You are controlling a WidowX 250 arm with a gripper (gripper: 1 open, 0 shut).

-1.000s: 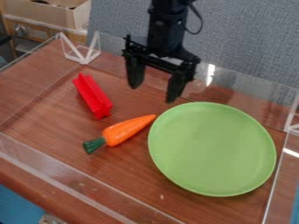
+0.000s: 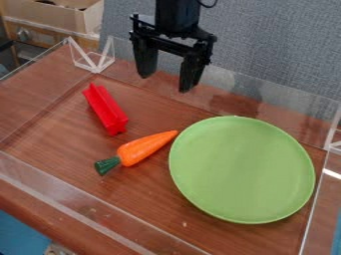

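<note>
My black gripper (image 2: pixel 168 66) hangs at the top centre, open and empty, above the back of the wooden table. Below it and to the left lies a red block (image 2: pixel 106 110), angled lengthwise toward the front. An orange toy carrot (image 2: pixel 140 148) with a green top lies in the middle, left of a large green plate (image 2: pixel 242 169) on the right side of the table.
Low clear walls edge the table (image 2: pixel 160 214), with white brackets (image 2: pixel 94 57) at the corners. A cardboard box (image 2: pixel 54 15) stands outside at the back left. Bare wood shows at the front and behind the carrot.
My gripper has moved upward and a little to the left, away from the tabletop. The block, carrot and plate have not moved.
</note>
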